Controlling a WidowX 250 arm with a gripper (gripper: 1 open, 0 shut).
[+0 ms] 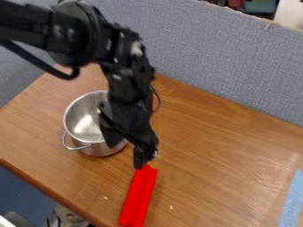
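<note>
My gripper (128, 146) hangs open in front of the right side of a steel pot (81, 115), its lower finger just above the upper end of a red bar-like object (138, 198). The red object lies flat on the wooden table (219, 151), nearer the front edge. The arm hides part of the pot's rim and inside.
A blue strip (291, 199) lies at the table's right side. A grey padded wall (225, 62) runs along the back. The table's middle right is clear.
</note>
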